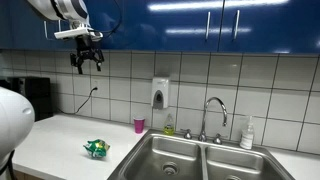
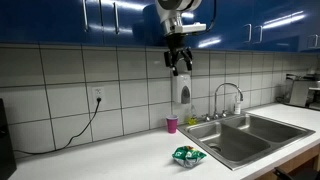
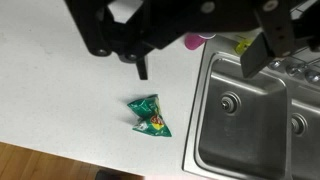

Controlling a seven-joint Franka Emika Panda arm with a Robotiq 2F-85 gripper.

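Observation:
High above the counter my gripper [image 1: 89, 70] hangs with its fingers apart and nothing between them. The wrist view also shows this wide gap in the gripper. Well below it, a crumpled green packet [image 1: 97, 148] lies on the white counter, left of the sink. From above, the packet [image 3: 150, 117] appears green with red and yellow print, close to the counter's front edge. A pink cup [image 2: 171, 124] stands upright farther back by the tiled wall; the gripper partly covers it in the wrist view.
A double steel sink [image 1: 165, 166] with a tall faucet [image 1: 205, 118] takes up the right side. Bottles stand behind it, and a white dispenser [image 1: 160, 93] is fixed to the wall. Blue cabinets [image 1: 180, 25] run overhead, near the arm. The left counter [image 2: 90, 162] is mostly bare.

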